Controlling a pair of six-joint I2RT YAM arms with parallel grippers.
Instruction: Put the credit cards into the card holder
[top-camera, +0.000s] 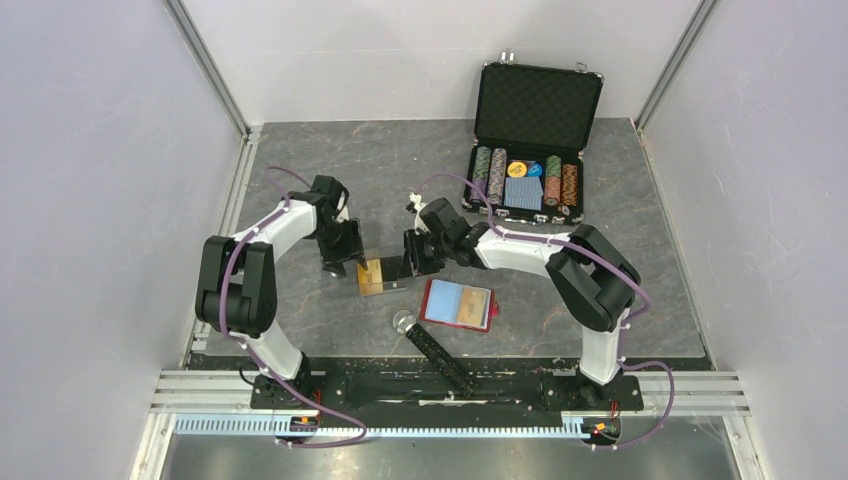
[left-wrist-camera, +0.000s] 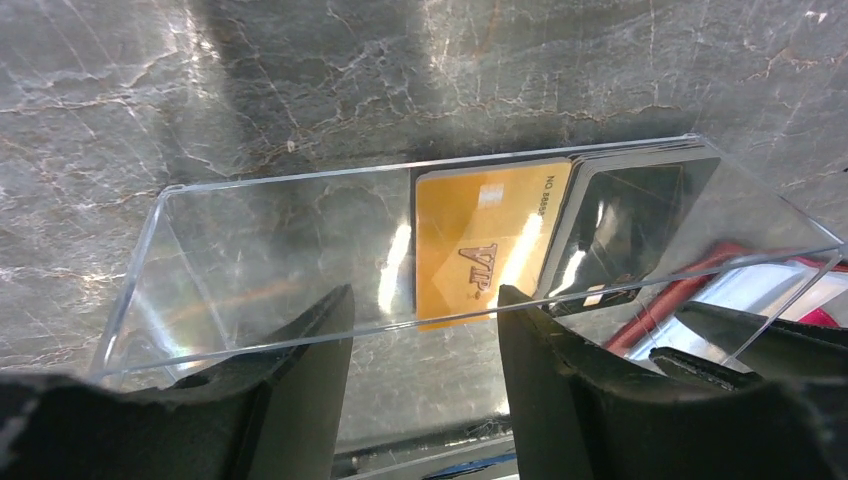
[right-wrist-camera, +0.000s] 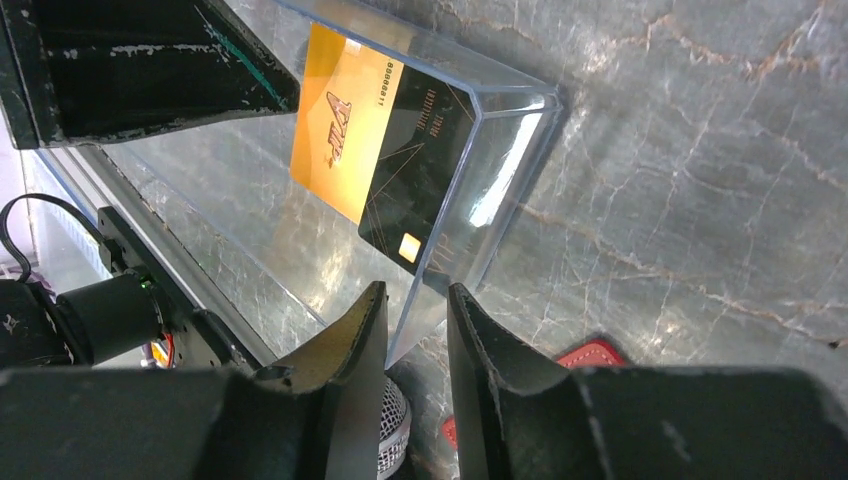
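Note:
A clear box (left-wrist-camera: 290, 185) lies on the grey table, with a gold card (left-wrist-camera: 485, 245) and dark cards (left-wrist-camera: 640, 215) side by side in it. In the top view, the gold card (top-camera: 370, 274) is nearer my left gripper (top-camera: 347, 262) and the dark card (top-camera: 395, 268) nearer my right gripper (top-camera: 416, 262). My left gripper is open at the box's long edge, no card between its fingers. The right gripper is part open at the box's end, a clear corner showing between its fingers. The red-edged card holder (top-camera: 458, 304) lies open in front.
A microphone (top-camera: 435, 350) lies at the front, left of the card holder. The open poker-chip case (top-camera: 528, 185) stands at the back right. Between my two grippers there is little room; the table's back left is clear.

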